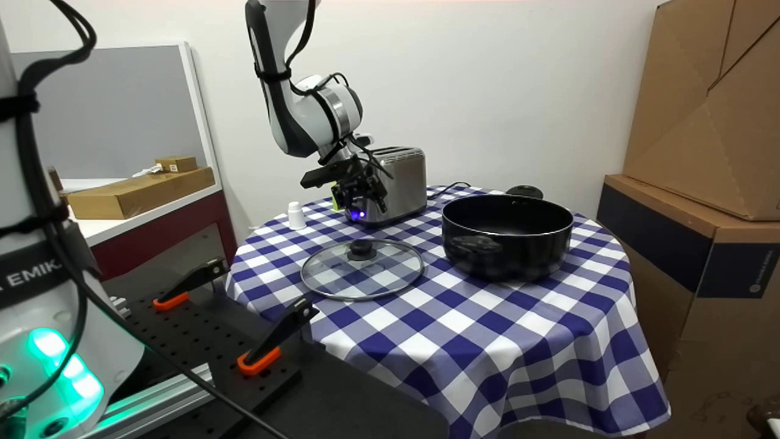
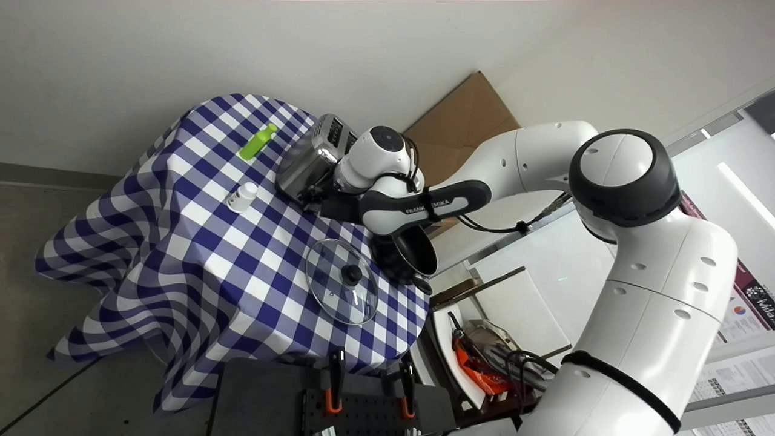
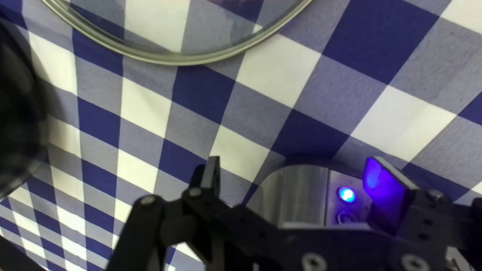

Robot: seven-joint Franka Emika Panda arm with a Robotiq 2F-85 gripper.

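Note:
A silver toaster (image 1: 404, 183) stands at the back of the checked table. At its end face my gripper points down, the two fingers (image 3: 383, 187) wide apart with nothing held between them. Between the fingers in the wrist view, the toaster's rounded edge (image 3: 293, 192) and a lit blue button (image 3: 346, 194) show. Blue light falls on the right-hand finger; whether it touches the toaster cannot be made out. The arm hides part of the toaster in both exterior views.
A glass lid (image 1: 362, 269) lies flat in front of the toaster, with a black pot (image 1: 504, 245) to its right. On the left are a white bottle (image 2: 241, 197) and a green bottle (image 2: 257, 142). Bare cloth lies between lid and white bottle.

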